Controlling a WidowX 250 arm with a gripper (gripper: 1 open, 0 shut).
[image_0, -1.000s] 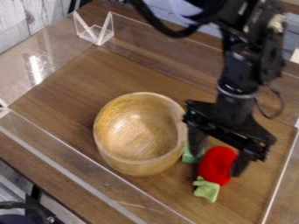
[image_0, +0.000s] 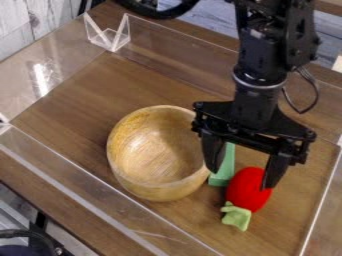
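Note:
My black gripper (image_0: 241, 150) is open, hanging low over the right part of the table, its two fingers apart. Below it lies a red object with a pale green tip (image_0: 247, 200), like a toy strawberry or vegetable. A light green block (image_0: 223, 172) lies beside it, partly hidden by the gripper. A wooden bowl (image_0: 154, 155) sits just left of these.
The wooden table (image_0: 67, 90) is clear at the upper left. A clear plastic piece (image_0: 107, 33) stands near the far left edge. Raised edges border the work area.
My gripper has risen and turned somewhat, drifting slightly left toward the bowl, and now shows more of the red object below. The objects on the table appear unmoved.

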